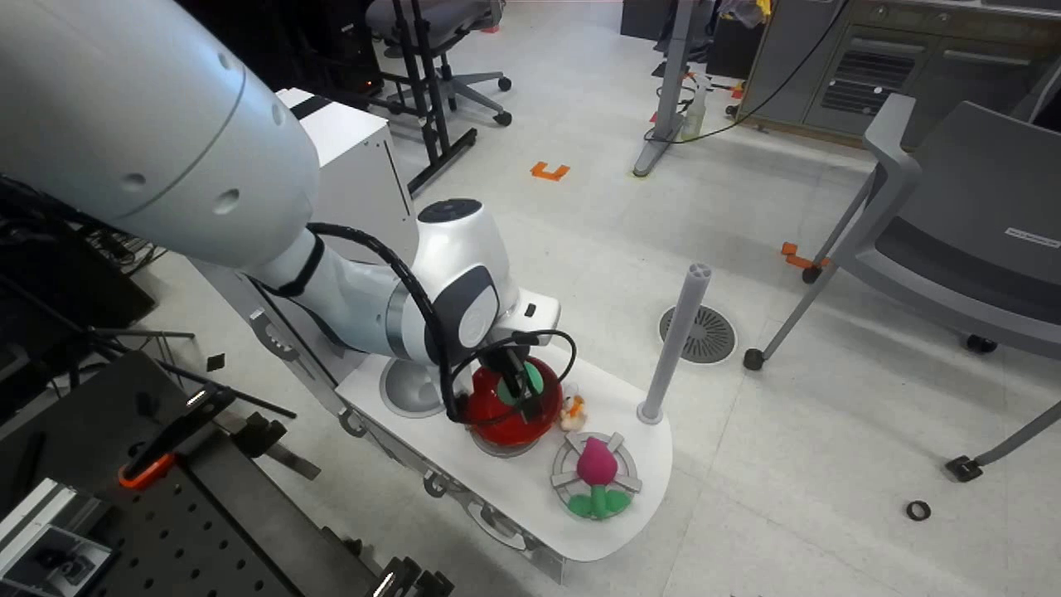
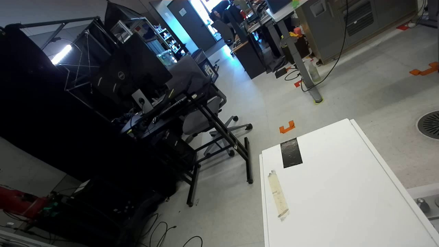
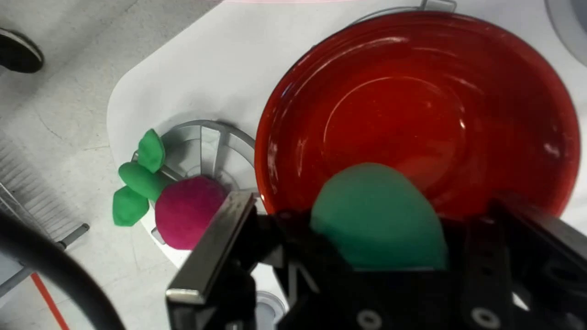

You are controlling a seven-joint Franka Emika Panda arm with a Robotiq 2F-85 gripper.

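Between the fingers of my gripper sits a smooth green rounded object (image 3: 379,220); the fingers are closed on it and its lower part is hidden. Beneath it is a red bowl (image 3: 396,118), empty where its inside shows. In exterior view 1 the gripper (image 1: 527,396) and the green object (image 1: 516,381) are over the red bowl (image 1: 487,406); whether either touches the bowl cannot be told. A magenta plush vegetable (image 1: 598,462) with green leaves lies on a grey burner ring (image 1: 566,479) beside the bowl.
The white counter (image 1: 637,507) has a rounded end. A small orange and white toy (image 1: 574,412) lies beside the bowl, and a grey upright post (image 1: 676,343) stands at the edge. A grey round basin (image 1: 410,388) is on the bowl's other side.
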